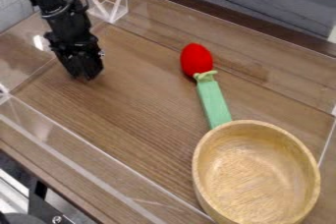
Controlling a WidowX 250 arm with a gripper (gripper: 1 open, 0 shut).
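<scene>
My black gripper [82, 59] reaches in from the upper left and hangs low over the left part of the wooden table, its fingertips dark and small in view; whether it holds anything or how wide it stands is hard to tell. To the right lie a red rounded object [197, 59] and, just below it, a long pale green object [213, 104], both apart from the gripper.
A large light wooden bowl [254, 198] fills the lower right. The middle and lower left of the table [132, 120] are bare. Clear plastic pieces show by the left edge and upper left.
</scene>
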